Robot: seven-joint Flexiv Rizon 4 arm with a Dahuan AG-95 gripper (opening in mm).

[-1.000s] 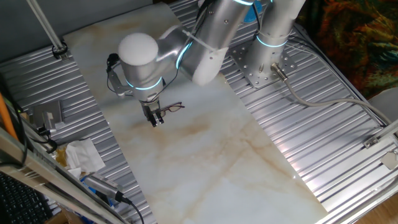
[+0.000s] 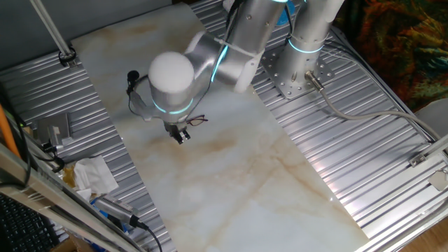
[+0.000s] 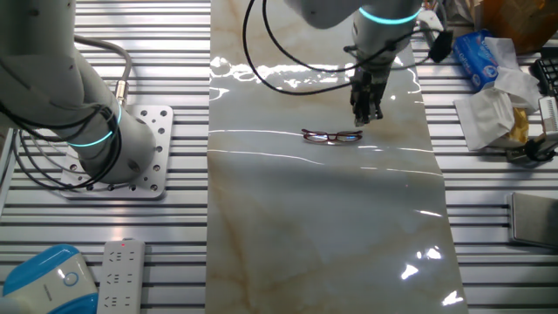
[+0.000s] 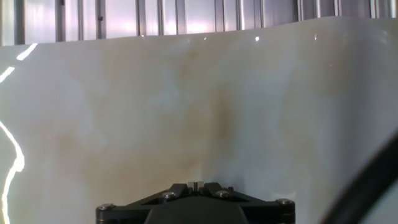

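A pair of dark, thin-framed glasses (image 3: 331,136) lies on the marbled sheet (image 3: 323,235). In exterior view 2 my gripper (image 3: 367,120) points down near the right-hand end of the glasses, apart from them in that picture; its exact height is unclear. From exterior view 1, the gripper (image 2: 183,138) covers the left part of the glasses (image 2: 199,120). The wrist view shows the gripper with its fingers drawn together and nothing visible between them. No glasses appear in that view, only the pale sheet (image 4: 155,106).
Slatted metal table (image 2: 371,161) surrounds the sheet. A white paper (image 2: 94,175) and a corded device (image 2: 115,208) lie beyond its left edge in exterior view 1. A power strip (image 3: 121,275) sits near the arm's base. The sheet is otherwise bare.
In exterior view 1 the arm's wrist has shifted right and down the picture, with the fingertips moving slightly right. More of the glasses is covered now; they appear not to have moved.
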